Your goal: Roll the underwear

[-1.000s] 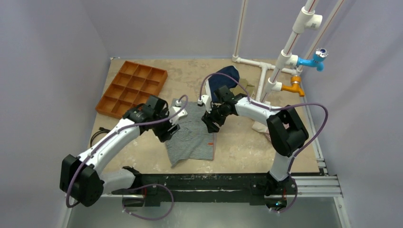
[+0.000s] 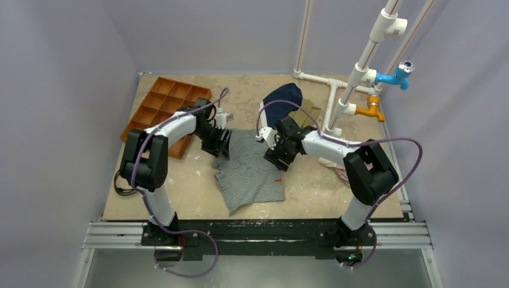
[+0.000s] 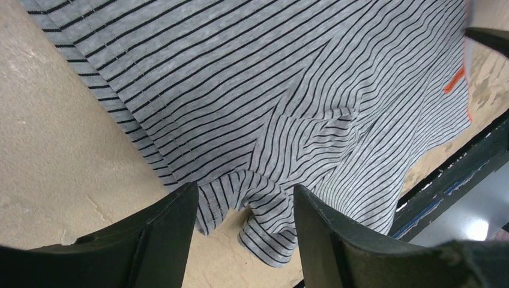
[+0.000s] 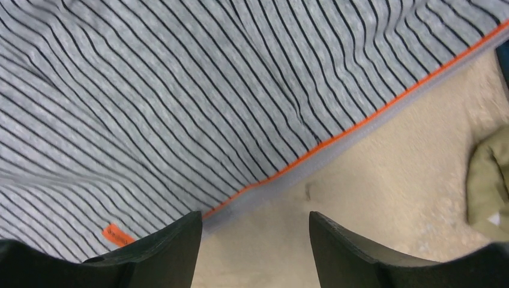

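Note:
The underwear, a grey cloth with dark stripes, lies spread on the table with creases and a bunched left edge. My left gripper is over that left edge. In the left wrist view its fingers stand apart, and a rumpled fold shows in the gap between them. Over the right edge is my right gripper, also with parted fingers. The orange-lined hem runs past its left fingertip, and bare table shows between the tips. Neither gripper visibly pinches cloth.
A wooden compartment tray sits behind the left arm. Dark blue cloth and olive cloth lie at the back. White pipes with a blue tap and an orange tap stand at the right.
The left gripper came inward over the cloth's left edge.

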